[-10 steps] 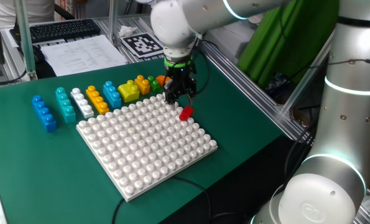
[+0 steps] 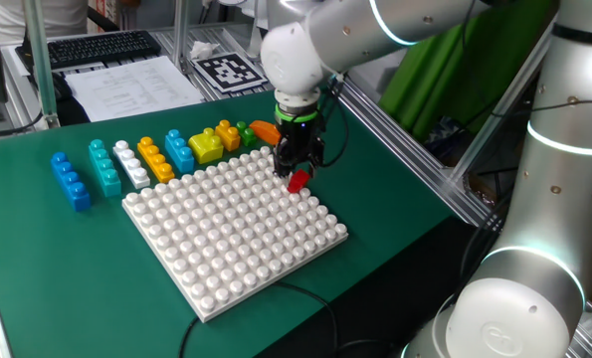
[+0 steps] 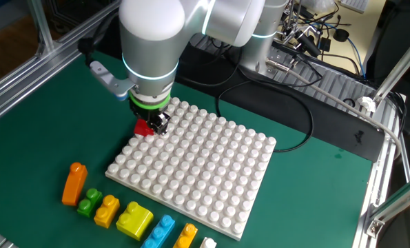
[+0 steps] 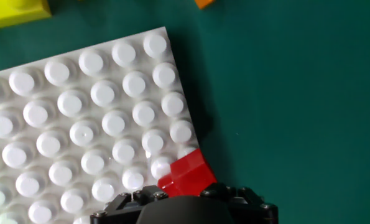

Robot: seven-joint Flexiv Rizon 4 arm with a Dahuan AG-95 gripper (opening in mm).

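A red brick (image 2: 298, 181) sits at the edge of the white studded baseplate (image 2: 198, 285), turned askew to the rows of studs. In the wrist view the red brick (image 4: 189, 176) overlaps the plate's right edge, just ahead of the dark gripper parts. My gripper (image 3: 159, 124) is low over that edge, right beside the red brick (image 3: 143, 128). Its fingertips are largely hidden, so whether they stand apart or closed around the brick does not show.
A row of loose bricks lies along one side of the plate: blue (image 2: 71, 182), teal (image 2: 104, 167), white (image 2: 130, 164), yellow (image 2: 206, 147), green (image 2: 246, 134) and orange (image 2: 266, 130) among them. Most studs are bare. A black cable (image 3: 311, 124) loops behind the plate.
My gripper has shifted right and slightly down in exterior view 1, closer to the red brick. The brick and plate look unmoved.
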